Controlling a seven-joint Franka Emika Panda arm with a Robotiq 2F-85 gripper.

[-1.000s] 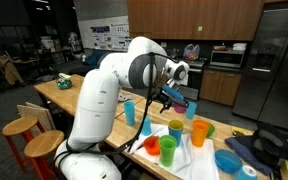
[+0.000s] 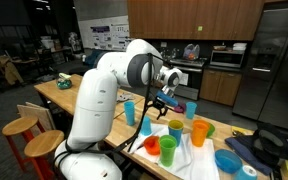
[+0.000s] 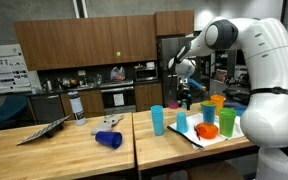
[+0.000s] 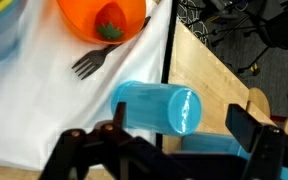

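My gripper is open, its dark fingers set wide apart with nothing held between them. In the wrist view a translucent blue cup (image 4: 162, 107) appears between and just beyond the fingertips. That cup (image 2: 146, 126) stands near the cloth's edge in exterior view 1, with the gripper (image 2: 165, 101) raised above the table. A second blue item (image 4: 209, 145) is partly hidden behind the right finger. An orange bowl (image 4: 89, 18) holds a red strawberry-like piece (image 4: 111, 21), and a dark fork (image 4: 94, 61) lies beside the bowl on the white cloth (image 4: 46, 105).
Around the cloth stand a green cup (image 2: 167, 151), an orange cup (image 2: 199, 133) and a blue bowl (image 2: 227, 160). A black bag sits at the right side. A purple-blue mug (image 3: 109, 139) lies on the left counter (image 3: 44, 150), where much of the surface is bare.
In exterior view 1 the gripper has shifted slightly left and a little down over the last second. The tabletop objects look unmoved.
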